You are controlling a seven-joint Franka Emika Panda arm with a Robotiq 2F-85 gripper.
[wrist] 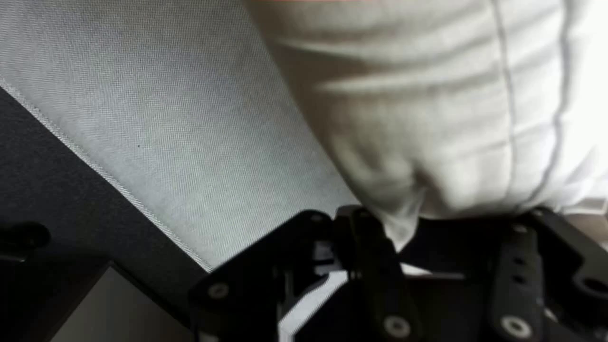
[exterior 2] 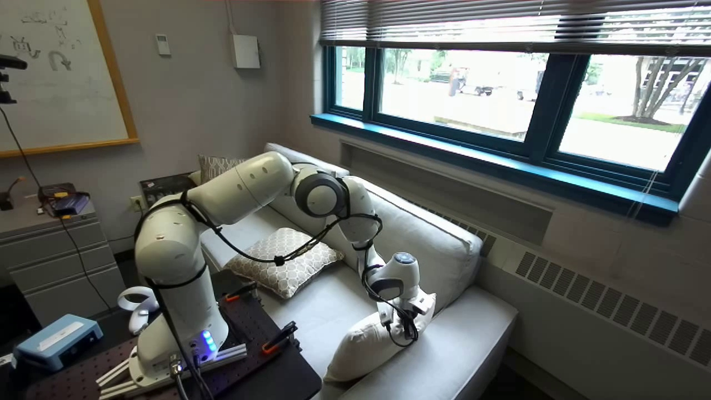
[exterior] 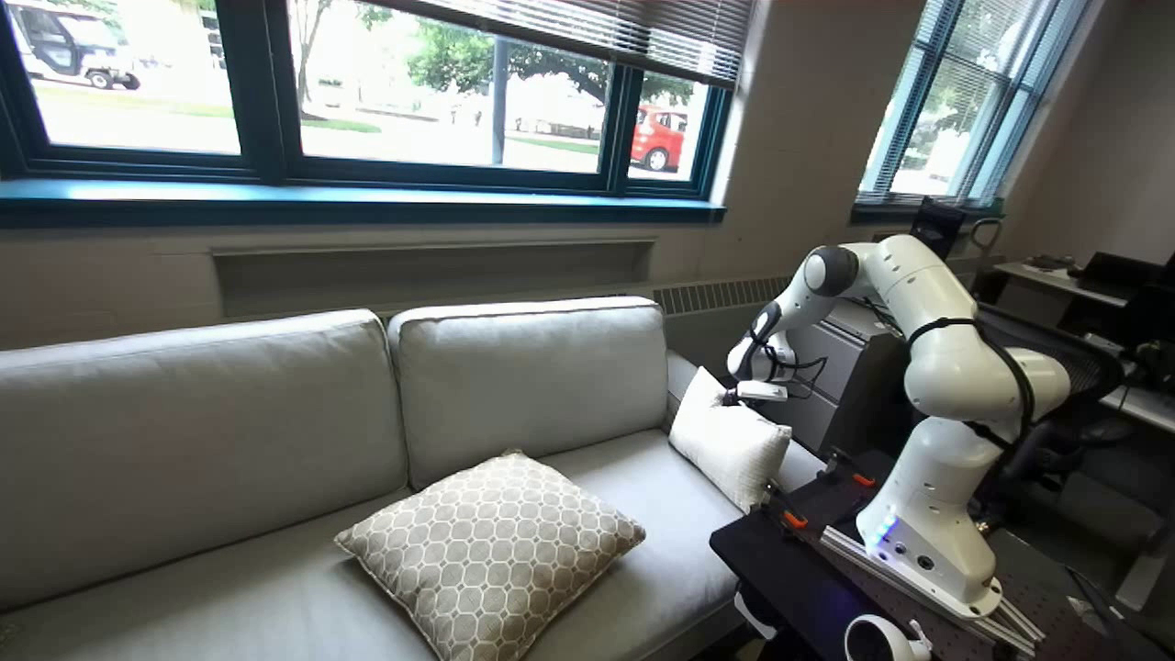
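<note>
A white pillow (exterior: 728, 439) stands tilted at the sofa's right end, leaning by the armrest. My gripper (exterior: 732, 397) is at its upper edge on the armrest side. In the wrist view the pillow (wrist: 422, 114) fills the upper right, and a bunched fold of its cloth runs down into the fingers. There the gripper is shut on that fold. From the other side, the arm's hand hides part of the pillow (exterior 2: 363, 350), which is beside the armrest (exterior 2: 460, 333).
A beige patterned pillow (exterior: 496, 551) lies on the seat in the middle of the sofa. The backrest cushion (exterior: 540, 375) rises behind. Close to the sofa's front right corner is the black robot table (exterior: 782, 573), with orange-handled clamps at its edge.
</note>
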